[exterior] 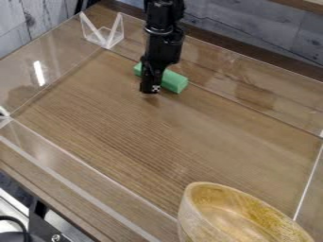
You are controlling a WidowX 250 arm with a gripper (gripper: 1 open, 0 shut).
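My black gripper [151,85] hangs from the arm at the upper middle of the camera view, low over the wooden table [127,142]. A green block [172,81] lies on the table just behind and right of the fingertips, partly hidden by the gripper. The gripper looks shut, and I see nothing clearly held between its fingers.
A large yellow bowl [240,217] sits at the front right. A clear plastic object [104,33] stands at the back left. Walls line the back. The middle and front left of the table are bare.
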